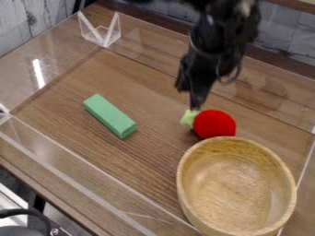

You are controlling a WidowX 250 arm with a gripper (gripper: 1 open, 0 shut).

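Observation:
My gripper [202, 93] hangs in the upper middle, its fingertips spread a little apart, above and behind a red round object [213, 123] and a small pale green item [190, 119] touching its left side. A green block [110, 115] lies to the left. A large tan bowl [234, 184] stands at the front right, just below the red object.
A clear plastic object [101, 31] stands at the back left. The wooden table [87, 175] has free room at the middle left and back; its edge runs along the left.

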